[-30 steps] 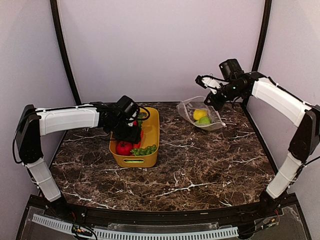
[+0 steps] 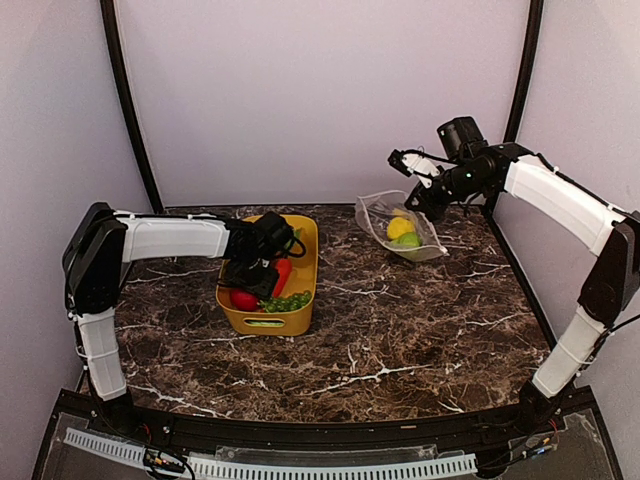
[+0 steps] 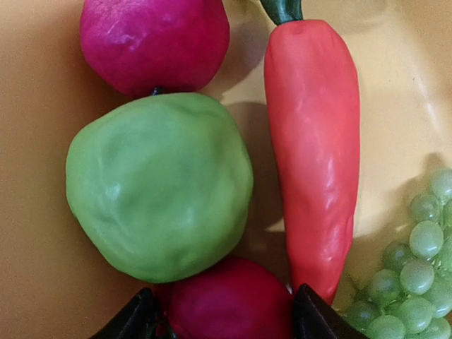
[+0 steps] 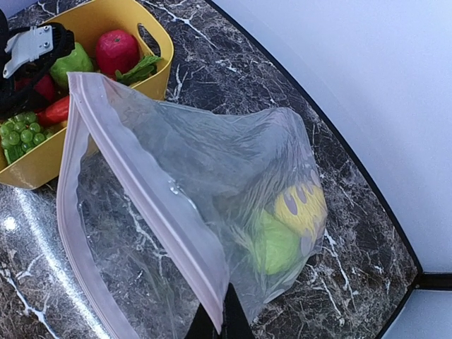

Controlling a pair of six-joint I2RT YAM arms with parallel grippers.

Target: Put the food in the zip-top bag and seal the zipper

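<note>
In the left wrist view, a red tomato [image 3: 229, 300] lies between the parted fingers of my open left gripper; whether they touch it, I cannot tell. Beyond it lie a green fruit [image 3: 159, 187], a magenta fruit [image 3: 155, 42], a red pepper [image 3: 314, 141] and green grapes [image 3: 417, 282]. All are inside the yellow bin [image 2: 308, 260]. At the right, my right gripper is shut at the rim of the clear zip bag [image 4: 205, 134], whose mouth gapes wide. A yellow food [image 4: 300, 210] and a green one [image 4: 275, 244] rest inside the bag.
The bin's raised walls surround the left gripper. Bare marble table [image 2: 380, 350] lies between bin and bag and along the front. A back wall [image 2: 320, 100] stands close behind both.
My left gripper has come down deeper into the bin and slightly right, covering part of the tomato from above. The right arm and bag have stayed nearly still.
</note>
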